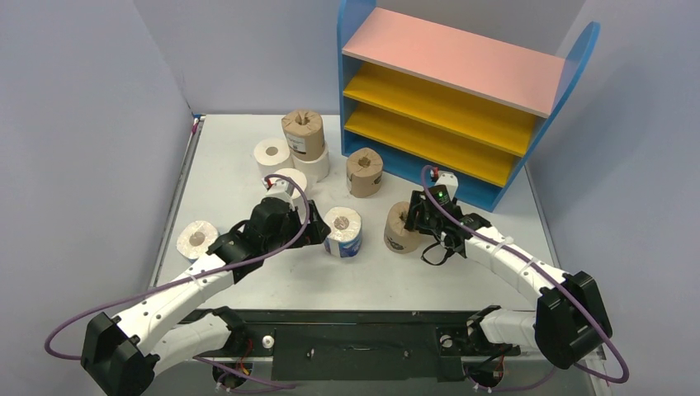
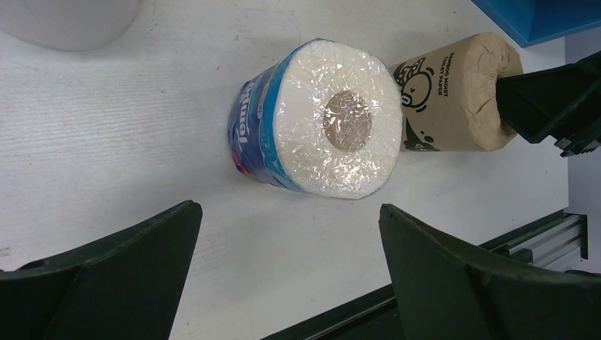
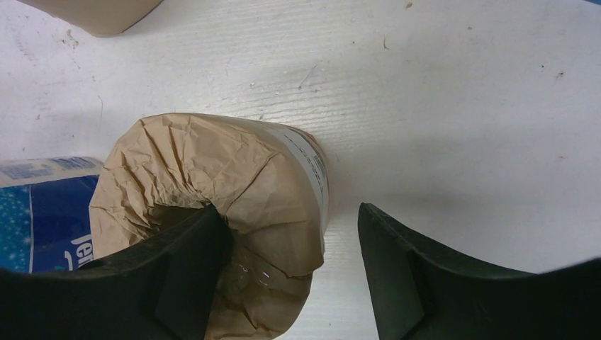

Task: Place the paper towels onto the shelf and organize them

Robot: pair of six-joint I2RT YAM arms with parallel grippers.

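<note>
A brown paper-wrapped roll stands upright under my right gripper. One right finger dips into the roll's core, the other is outside its wall with a gap showing, so the fingers straddle the wall part open. To its left is a blue-and-white roll, upright. My left gripper stands open beside that roll with nothing between its fingers. The shelf, with a pink top, yellow boards and blue sides, is at the back right, and its visible boards are empty.
Another brown roll stands by the shelf's left foot. Behind my left arm, white rolls cluster, with a brown roll on top of one. A further roll is at the far left. The front table strip is clear.
</note>
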